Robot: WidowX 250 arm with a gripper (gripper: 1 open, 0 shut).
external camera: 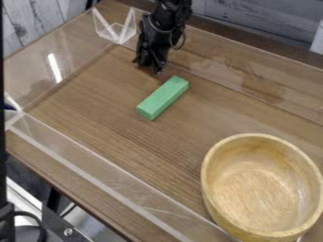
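Note:
A green rectangular block (163, 97) lies on the wooden table (113, 151), set diagonally in the middle. My black gripper (153, 64) is above and behind it at the top centre, apart from the block. Its fingers are dark and small, so whether they are open or shut is hard to see; nothing shows held in them.
A large tan round bowl (259, 185) fills the lower right. A clear angular object (115, 26) stands at the upper left. Black cables lie at the lower left edge. The table's left and upper right are mostly clear.

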